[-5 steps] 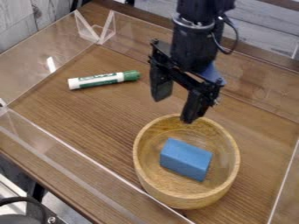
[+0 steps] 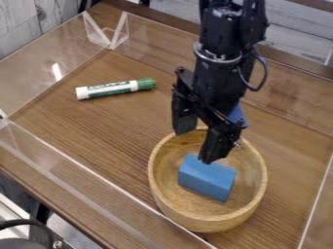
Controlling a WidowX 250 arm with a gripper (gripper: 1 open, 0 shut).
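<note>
My black gripper [image 2: 211, 136] hangs in the middle of the camera view, open, its fingers over the back part of a tan round bowl [image 2: 174, 195]. A light blue block [image 2: 205, 178] lies in the bowl, just below and in front of the fingers. Part of a blue object [image 2: 236, 114] shows behind the gripper, mostly hidden by it.
A white and green tube [image 2: 116, 88] lies at the upper left on the wooden table [image 2: 97, 136]. Clear plastic panels edge the table on the left. The table left of the bowl is clear.
The gripper has moved down the view, toward the bowl and the light blue block. The bowl, block and tube stay put.
</note>
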